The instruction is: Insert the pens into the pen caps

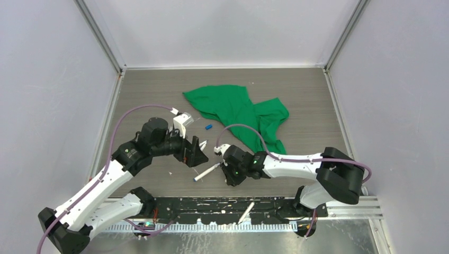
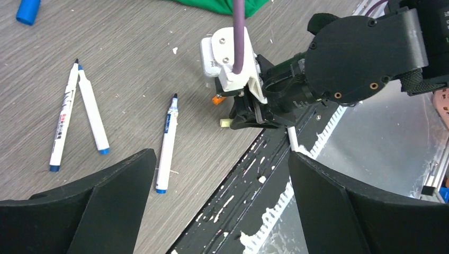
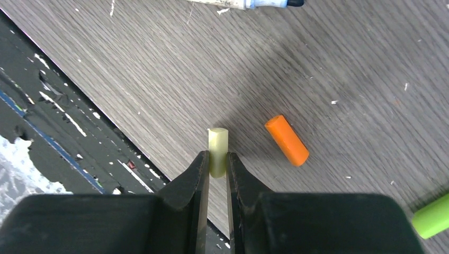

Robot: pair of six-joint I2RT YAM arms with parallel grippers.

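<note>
Held between the tips of my right gripper is a pale yellow pen cap (image 3: pixel 217 140), its far end sticking out past the fingers. My left gripper hangs open above the table with empty space between its fingers. Below it in the left wrist view lies an uncapped white pen (image 2: pixel 167 148), dark tip pointing away; the right gripper hovers just beyond this pen. Further left lie two more white pens (image 2: pixel 63 119) (image 2: pixel 94 111), forming a V with their tips close together. An orange cap (image 3: pixel 287 140), a green cap (image 3: pixel 433 216) and a blue cap (image 2: pixel 28 10) rest loose on the table.
A crumpled green cloth (image 1: pixel 238 108) covers part of the table's back right. One white pen (image 1: pixel 246 211) lies off the table on the black front edge strip. The table's far left area looks clear.
</note>
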